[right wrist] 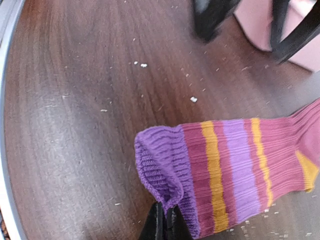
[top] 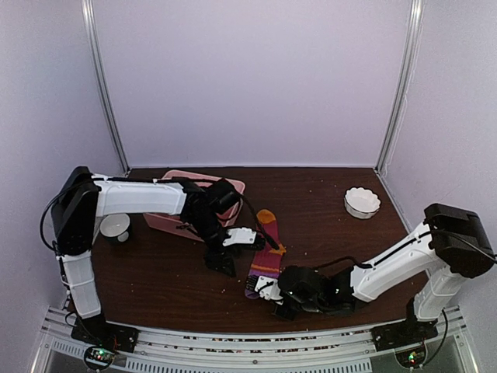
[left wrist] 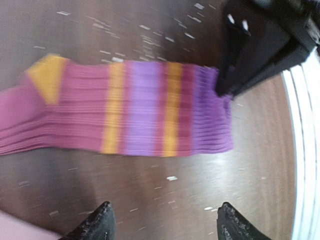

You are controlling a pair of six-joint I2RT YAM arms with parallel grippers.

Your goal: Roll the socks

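The sock (top: pixel 266 241), maroon with orange and purple stripes, lies flat on the table, its purple cuff toward the front. At that cuff, my right gripper is shut on the sock (right wrist: pixel 220 175); the cuff is pinched into a fold and its mouth gapes a little. My left gripper (top: pixel 220 264) is left of the sock in the top view. Its fingers stand apart in the left wrist view, with bare table between them and the sock (left wrist: pixel 145 107) beyond. Whether a second sock lies underneath cannot be told.
A pink bin (top: pixel 175 225) stands at the back left, partly behind my left arm. To its left is a white cup (top: pixel 116 225). A white scalloped bowl (top: pixel 362 202) sits at the back right. Table around the bowl is clear.
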